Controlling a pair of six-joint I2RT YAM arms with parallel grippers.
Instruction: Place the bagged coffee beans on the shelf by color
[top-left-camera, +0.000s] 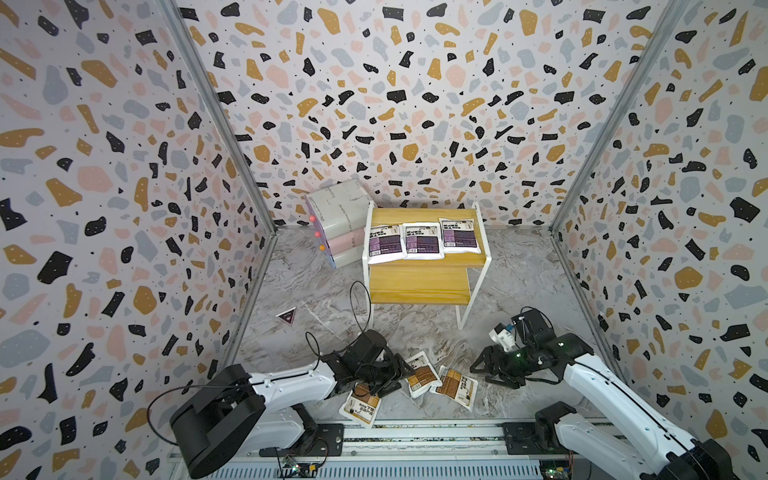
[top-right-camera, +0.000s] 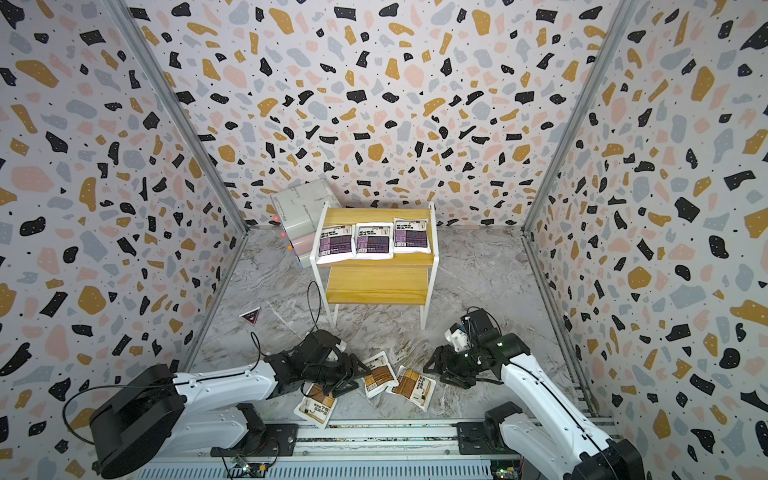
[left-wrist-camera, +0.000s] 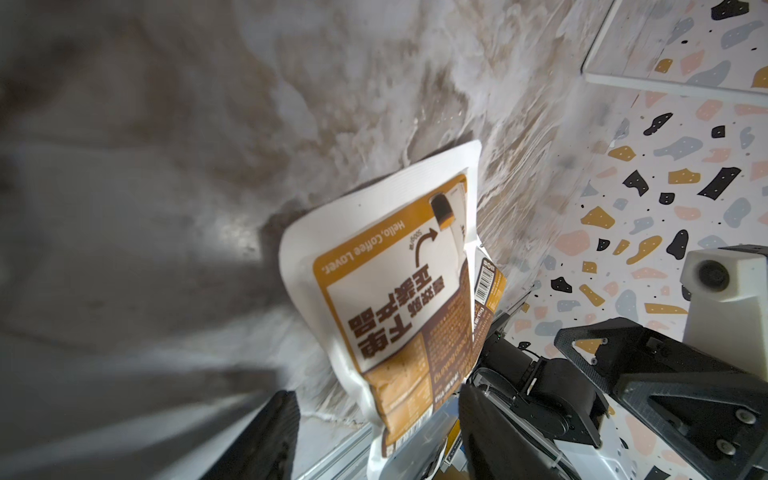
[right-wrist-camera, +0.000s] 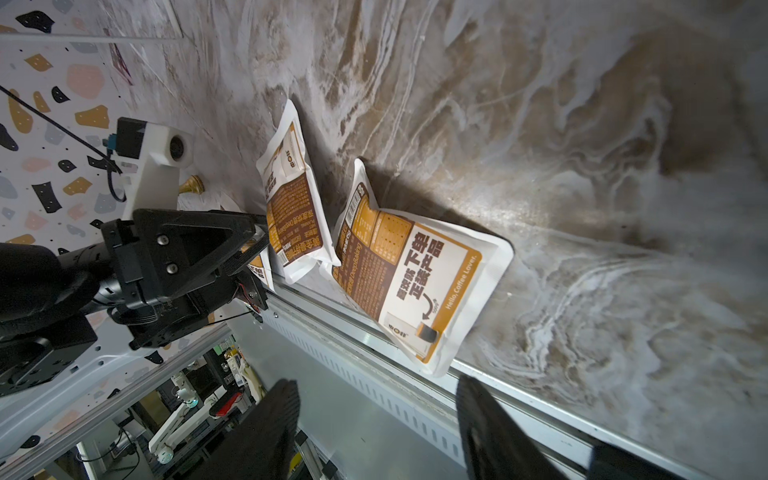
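Observation:
Orange-brown coffee bags lie along the front of the marble floor: one at left (top-left-camera: 361, 408), one in the middle (top-left-camera: 420, 368), one to its right (top-left-camera: 457, 386). My left gripper (top-left-camera: 393, 376) hangs low beside the middle bag, part open; in the left wrist view a bag (left-wrist-camera: 400, 296) lies just beyond its fingertips. My right gripper (top-left-camera: 496, 369) is open near the right bag, which shows below it in the right wrist view (right-wrist-camera: 424, 288). Three purple bags (top-left-camera: 422, 242) sit side by side on the upper shelf; the lower board (top-left-camera: 417, 284) of the shelf is bare.
A stack of pale boxes (top-left-camera: 340, 208) stands left of the shelf against the back wall. A small dark triangle (top-left-camera: 286, 316) lies on the left floor. The front rail (top-left-camera: 424, 424) borders the bags. Floor right of the shelf is clear.

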